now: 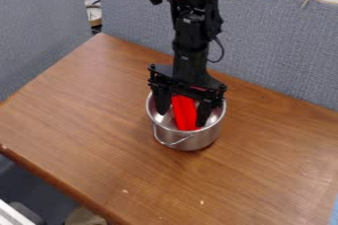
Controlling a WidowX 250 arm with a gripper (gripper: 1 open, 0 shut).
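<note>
A silver metal pot with a thin wire handle stands on the wooden table. Inside it is a red oblong object. The black gripper is lowered into the pot from above, its fingers around the upper part of the red object. Whether they press on it cannot be made out.
The wooden table has clear surface to the left, front and right of the pot. Grey padded partitions border the back and left side.
</note>
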